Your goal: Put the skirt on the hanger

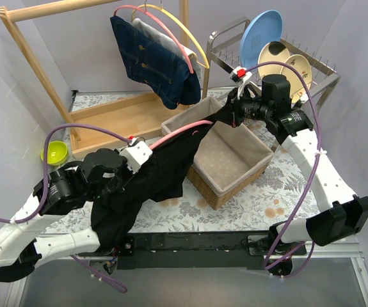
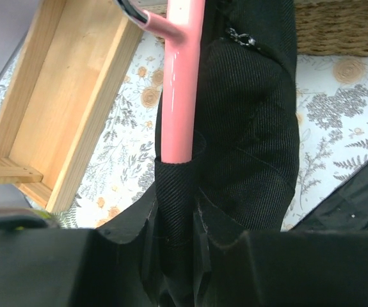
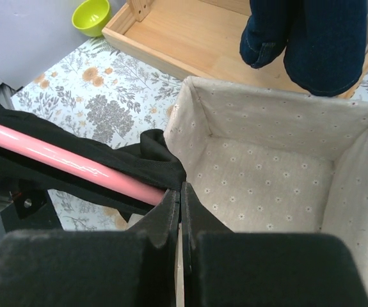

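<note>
A black skirt (image 1: 171, 166) is stretched along a pink hanger (image 1: 182, 130) between my grippers, its loose part hanging toward the front left. In the left wrist view my left gripper is shut on the black cloth where it wraps round the pink bar (image 2: 178, 109). My right gripper is shut at the far end of the hanger, where the black cloth and pink bar (image 3: 68, 160) meet its fingertips; whether anything is between them is hard to tell.
A wooden rack (image 1: 33, 51) holds a denim garment and a pale one (image 1: 145, 57) on hangers at the back. A lined basket (image 1: 222, 166) lies below my right gripper. A green bowl (image 1: 54, 152) is at left, a dish rack (image 1: 324, 83) with plates at back right.
</note>
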